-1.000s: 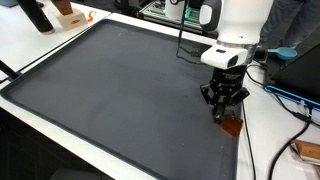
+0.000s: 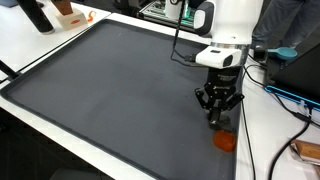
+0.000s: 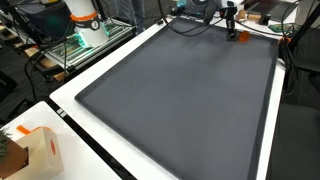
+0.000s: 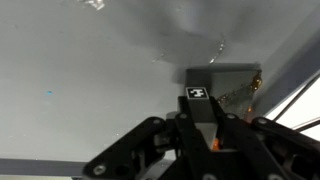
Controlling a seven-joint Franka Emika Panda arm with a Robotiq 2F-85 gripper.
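Observation:
At the right edge of the grey board in exterior view 1, my gripper (image 2: 215, 118) points down, low over the surface. A dark upright piece (image 4: 204, 112) with a small black-and-white mark on top stands between its black fingers in the wrist view, and the fingers are shut on it. An orange round-looking piece (image 2: 225, 141) shows just below and in front of the gripper. Seen from the wrist, a dark grey square (image 4: 222, 86) with a speckled corner lies under the fingers; how it joins the held piece is hidden. Exterior view 2 shows the orange piece (image 3: 243, 37) at the far edge.
The grey board (image 2: 110, 90) is mostly bare and leaves wide free room to the left. Its pale border (image 2: 249, 125) runs close beside the gripper on the right, with cables (image 2: 290, 140) beyond. An orange-and-white object (image 2: 72, 18) stands past the far left corner.
The orange piece has shifted downward and slightly left in exterior view 1, and its visible shape has turned from angular to rounder. My gripper has moved slightly left, still shut.

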